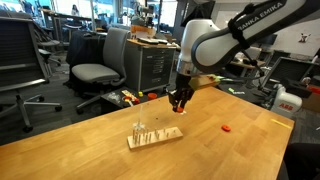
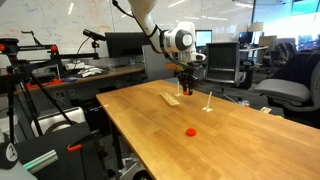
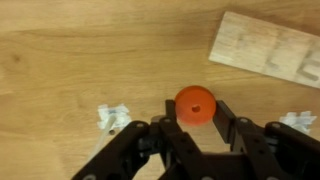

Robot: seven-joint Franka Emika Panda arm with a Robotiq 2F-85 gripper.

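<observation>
My gripper [image 1: 179,103] is shut on a round red-orange piece [image 1: 181,109] and hangs above the table. From the wrist, the round orange piece [image 3: 195,105] shows between my two fingertips. A pale wooden board with upright pegs [image 1: 154,139] lies just left of and below the gripper in exterior view 1. In the wrist view, part of the wooden board [image 3: 262,48] is at the upper right, apart from the held piece. A second red round piece [image 2: 191,132] rests on bare tabletop.
A thin white upright rod [image 2: 209,102] stands on the table, apart from the board. White tape patches [image 3: 113,118] mark the surface. An office chair [image 1: 100,72] is beyond the table edge. Wide stretches of tabletop [image 2: 230,150] are clear.
</observation>
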